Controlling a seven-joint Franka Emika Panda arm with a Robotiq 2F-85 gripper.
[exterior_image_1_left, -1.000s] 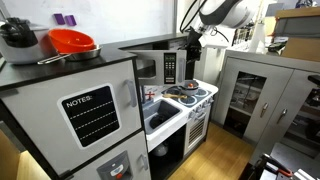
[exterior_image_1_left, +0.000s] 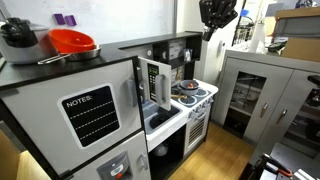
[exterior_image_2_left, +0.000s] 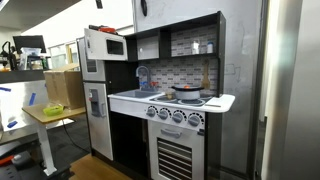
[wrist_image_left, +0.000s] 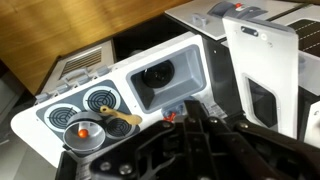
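High over the toy kitchen, at the top of exterior view 1, my gripper (exterior_image_1_left: 207, 36) hangs away from everything. In the wrist view its dark fingers are close together, and nothing shows between them. A white hinged door (exterior_image_1_left: 155, 82) with a dark grille stands swung out from the upper cabinet. From above, the wrist view shows this door (wrist_image_left: 265, 65) at the right, apart from the fingers. The sink (wrist_image_left: 165, 75) lies below, with a pan (wrist_image_left: 85, 133) on the stove to its right.
A red bowl (exterior_image_1_left: 72, 41) and other cookware sit on top of the cabinet. The white fridge front (exterior_image_1_left: 90, 115) carries a notes panel. Open wooden floor (exterior_image_1_left: 220, 155) lies before the counter. A yellow bowl (exterior_image_2_left: 48, 109) rests on a side table.
The gripper has risen away from the door. The door has turned on its hinge and looks narrower, and more of the cabinet and stove wall shows behind it.
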